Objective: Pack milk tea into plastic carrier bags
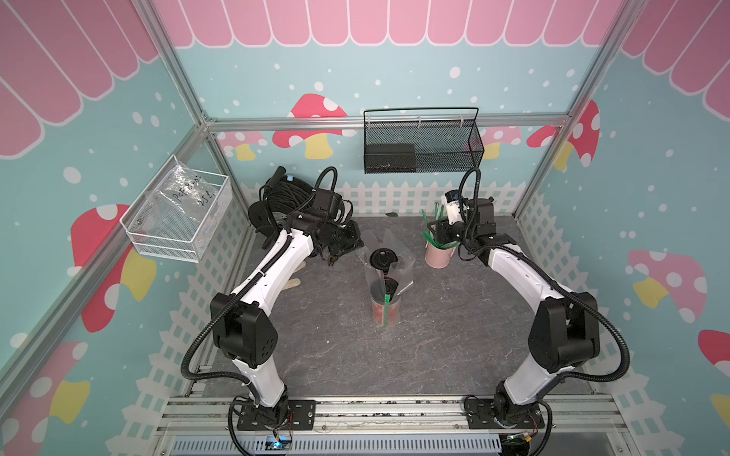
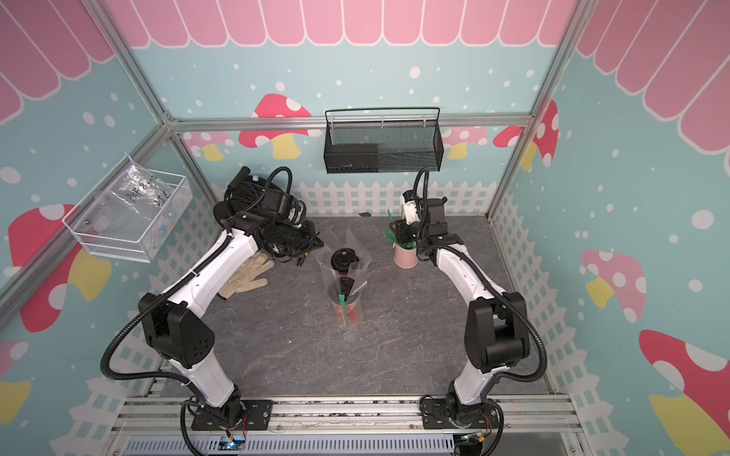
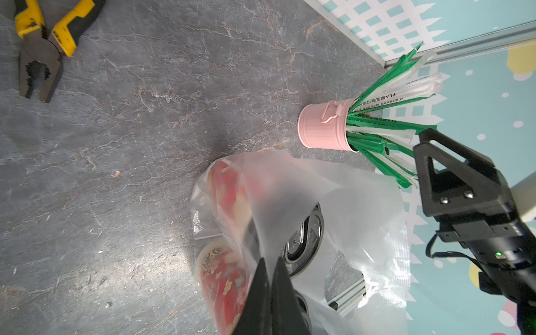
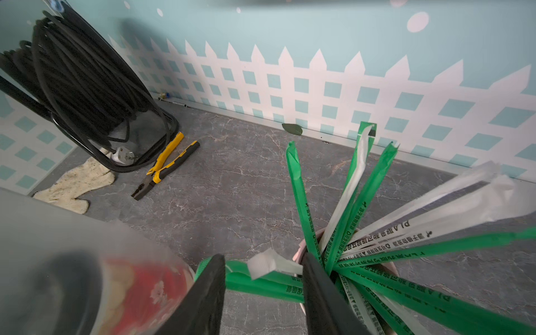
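A clear plastic bag [image 3: 357, 206] stands mid-table around cups with black lids [image 1: 384, 257] and red-printed sides [image 3: 223, 279], a green strip at its front. My left gripper is shut at the bag's upper edge; the thin plastic runs to its tips. My right gripper is open above a pink holder [image 3: 323, 125] of green and white wrapped straws [image 4: 374, 201]; straws show between and beyond its fingers, none clearly gripped.
Pliers [image 4: 162, 167], gloves [image 4: 78, 184] and a cable coil [image 4: 89, 78] lie at the back left. A white basket [image 1: 163, 235] and black basket [image 1: 448, 159] hang on the walls. The front table is clear.
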